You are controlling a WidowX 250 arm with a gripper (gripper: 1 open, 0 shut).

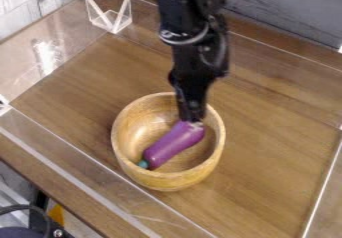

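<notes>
A wooden bowl [142,166] sits at the lower middle of the table, holding a purple eggplant-like toy [171,144] with a teal tip. The black gripper [190,114] hangs just over the bowl's back part, above the toy's upper end. It is blurred, and whether its fingers are open or shut is unclear.
The wooden table [267,172] is clear to the right and left of the bowl. A clear plastic sheet or wall runs along the left edge, with a small white wire-like piece [112,16] at the back left.
</notes>
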